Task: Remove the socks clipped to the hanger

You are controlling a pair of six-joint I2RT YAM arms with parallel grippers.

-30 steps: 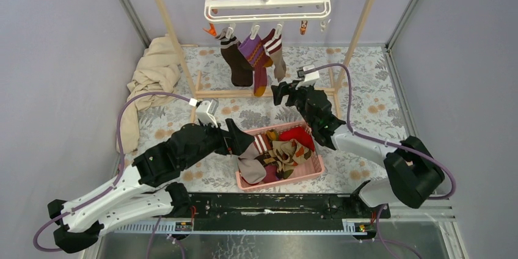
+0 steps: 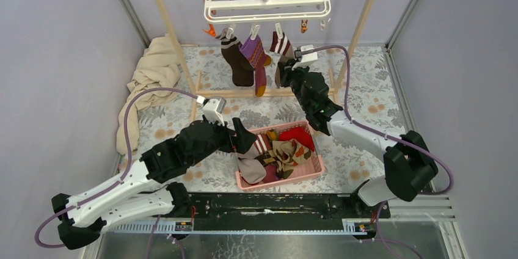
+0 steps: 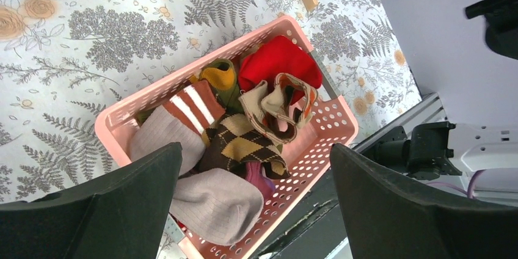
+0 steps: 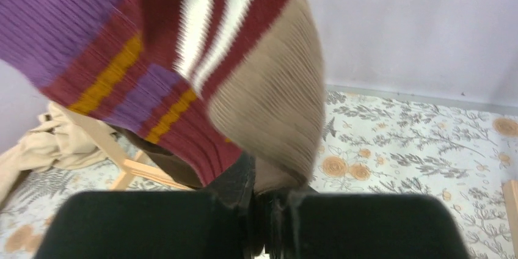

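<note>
Three socks hang from clips on the white hanger (image 2: pixel 267 2): a brown sock (image 2: pixel 237 63), a purple sock (image 2: pixel 253 51) and a maroon-striped beige sock (image 2: pixel 280 44). My right gripper (image 2: pixel 285 71) is shut on the lower part of the striped sock, which fills much of the right wrist view (image 4: pixel 269 69) in front of the purple one. My left gripper (image 2: pixel 238 135) stands open above the pink basket (image 3: pixel 317 170), which holds several socks, among them grey, red, striped and argyle ones.
The wooden rack (image 2: pixel 360 18) frames the hanger. A cream cloth (image 2: pixel 153 76) lies at the left. Patterned floor is clear either side of the basket. Walls close the space left and right.
My right gripper has moved up to the striped sock and closed on it; the sock now hangs pulled slightly toward the right. The left arm has barely moved.
</note>
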